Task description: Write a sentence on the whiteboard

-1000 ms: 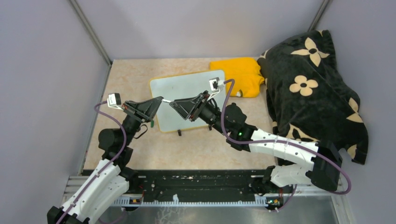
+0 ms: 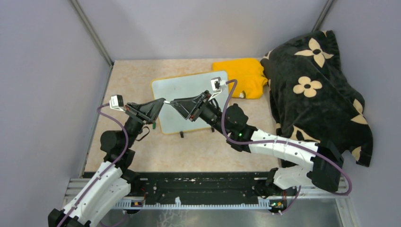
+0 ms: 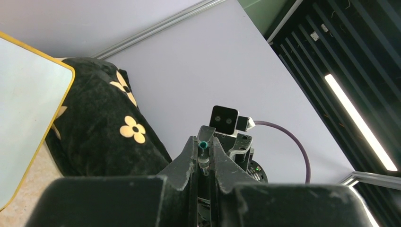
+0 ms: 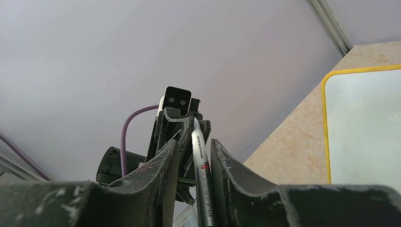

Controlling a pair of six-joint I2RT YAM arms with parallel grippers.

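A slim pen (image 4: 200,151) with a white front, a red band and a dark barrel bridges my two grippers. In the top view its white part (image 2: 167,102) shows in the small space between the tips. My left gripper is shut on it, with a teal end showing between the fingers. My right gripper is part open around the barrel; a gap shows beside the left finger (image 4: 171,175). Beneath the tips lies the yellow-edged whiteboard (image 2: 182,86), its visible surface nearly blank. Both arms hide part of it.
A small green object (image 2: 154,126) lies left of the board. Dark clips (image 2: 181,135) sit along its lower edge. A yellow cloth (image 2: 246,71) is at the board's upper right, and a dark flowered blanket (image 2: 307,104) fills the right side.
My right gripper has shifted slightly left, closer to the left gripper, so less of the white part shows between them. The left arm has stayed almost still.
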